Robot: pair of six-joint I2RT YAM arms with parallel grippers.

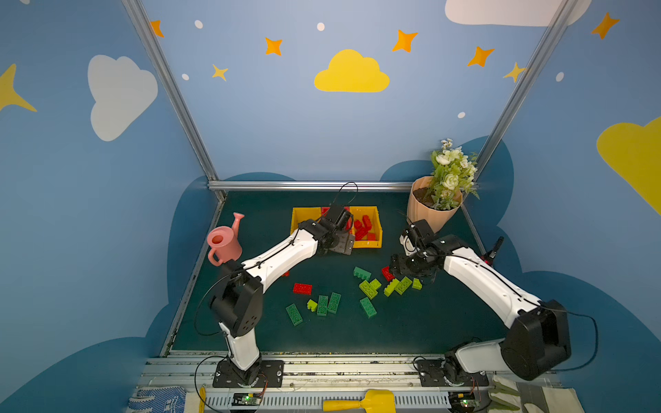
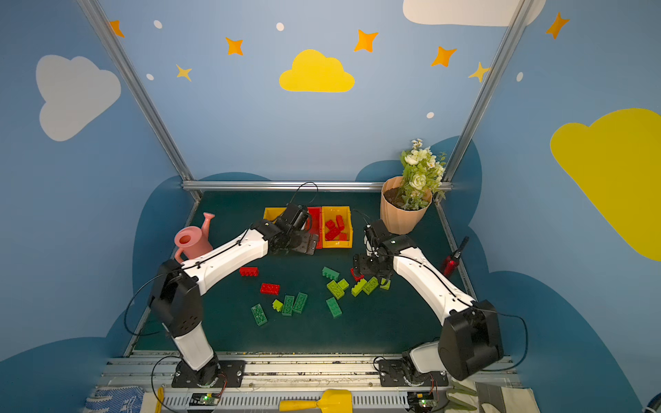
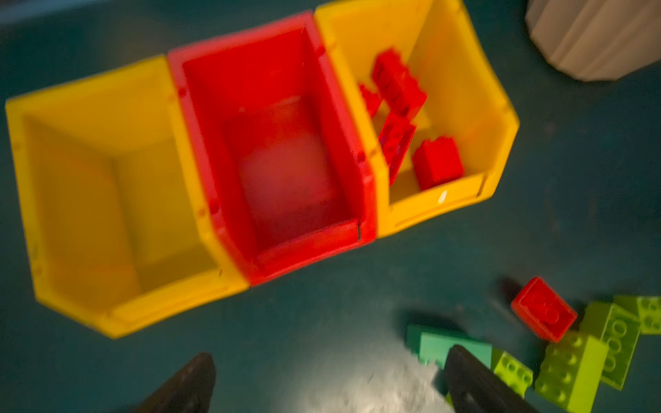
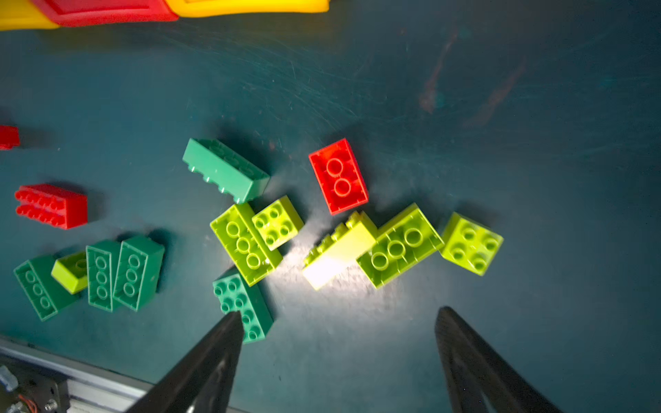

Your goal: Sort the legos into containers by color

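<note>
Three joined bins stand at the back: an empty left yellow bin (image 3: 75, 206), an empty red bin (image 3: 275, 158), and a right yellow bin (image 3: 440, 213) holding several red bricks (image 3: 438, 162). My left gripper hovers before the bins, open and empty. My right gripper hangs above the bricks on the right, its fingers apart with nothing between them. Below it lie a red brick (image 4: 339, 177), several lime bricks (image 4: 400, 245) and a teal-green brick (image 4: 227, 169). Farther left are more green bricks (image 4: 139, 272) and a red brick (image 4: 52, 205).
A flower pot (image 1: 430, 206) occupies the back right corner, and a pink watering can (image 1: 224, 244) stands at the left. By the right edge is a red-and-black tool (image 2: 454, 258). The front strip of the table holds a yellow toy shovel.
</note>
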